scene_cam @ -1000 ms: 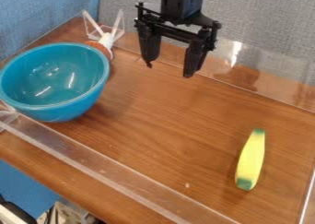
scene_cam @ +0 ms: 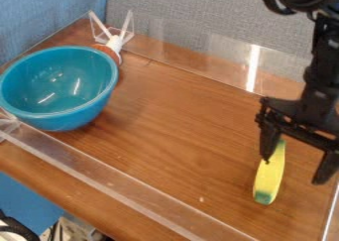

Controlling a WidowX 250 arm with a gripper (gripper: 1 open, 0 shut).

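A black gripper [scene_cam: 295, 152] stands open at the right, low over a long yellow object with a green end [scene_cam: 268, 180] that lies on the wooden table. One finger hangs over that object's upper end, partly hiding it; whether they touch I cannot tell. The other finger is further right.
A teal bowl [scene_cam: 54, 88] sits at the left, with a white and orange object [scene_cam: 111, 43] behind it. Clear strips run along the table's edges, and a grey wall stands at the back. The middle of the table [scene_cam: 159, 136] is bare.
My gripper has moved from the back middle to the right and toward the front, down to the yellow object. The objects on the table look unmoved.
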